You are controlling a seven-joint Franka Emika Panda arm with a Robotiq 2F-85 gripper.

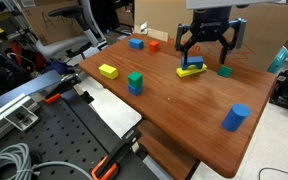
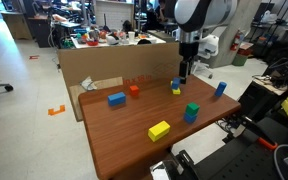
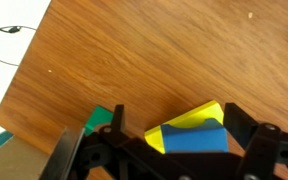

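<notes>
A blue block [image 1: 194,61] rests on a yellow block [image 1: 190,72] toward the back of the wooden table. My gripper [image 1: 205,54] hangs above the table near this stack, its fingers spread wide apart. Seen from the wrist, the blue block [image 3: 194,139] lies low in the picture between the two black fingers, with the yellow block [image 3: 210,111] showing around it. No contact between fingers and blocks can be made out. In exterior view 2, the gripper [image 2: 189,75] is over the far right part of the table.
Close to the stack lies a green block [image 1: 225,71]. A blue cylinder [image 1: 235,117] stands at the right. At the left are a green block on a blue one [image 1: 135,82], a yellow block [image 1: 108,72], a red block [image 1: 153,45] and another blue block [image 1: 136,43]. Mid-table is bare.
</notes>
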